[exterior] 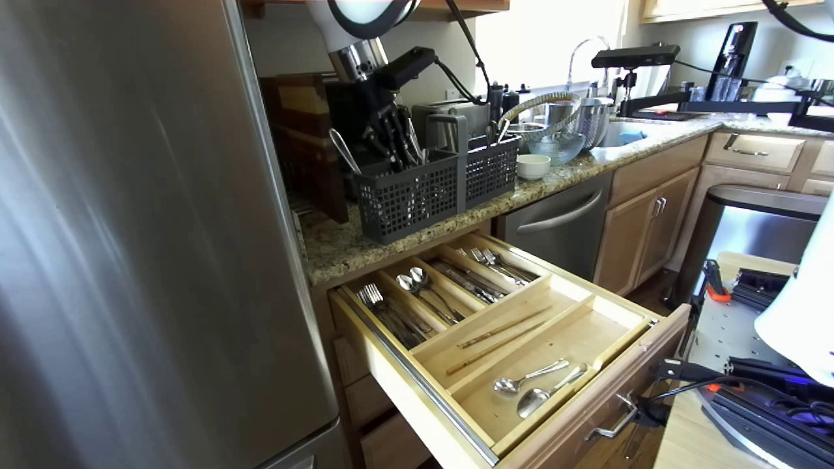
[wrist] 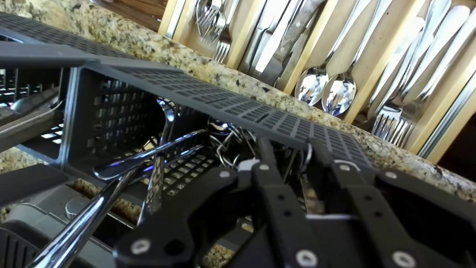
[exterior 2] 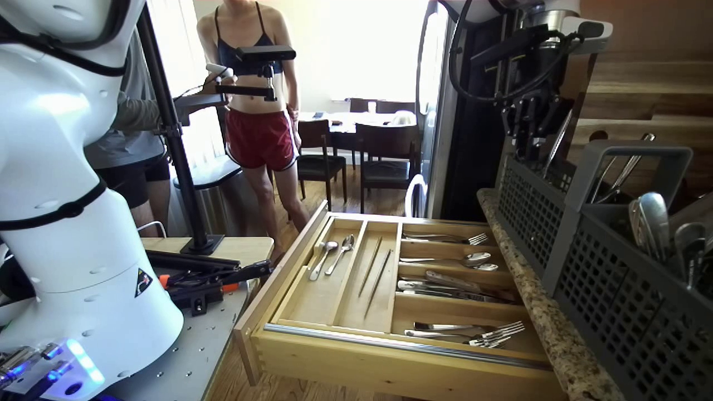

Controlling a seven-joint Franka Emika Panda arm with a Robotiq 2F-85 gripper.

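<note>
My gripper points down into the end compartment of the grey cutlery basket (exterior: pixel 410 195), by its outer wall. In the wrist view its fingers are drawn together on a metal utensil (wrist: pixel 310 194), partly hidden between them; I cannot tell which kind. More utensils crowd round the fingertips. Several shiny handles (wrist: pixel 154 154) lean out of the neighbouring part of the basket. The open wooden drawer (exterior: pixel 422 391) below holds forks (exterior: pixel 383 309), spoons (exterior: pixel 418 277) and knives (exterior 2: pixel 441 287) in separate slots. Two smaller spoons (exterior 2: pixel 324 257) lie in its front compartment.
Two chopsticks (exterior 2: pixel 374 274) lie in the drawer's middle slot. A wooden board (exterior: pixel 313 141) stands left of the basket, and a white bowl (exterior: pixel 533 167) stands at its right. The basket's upright handle (exterior 2: pixel 625 153) rises in the middle. Much of the front compartment is bare.
</note>
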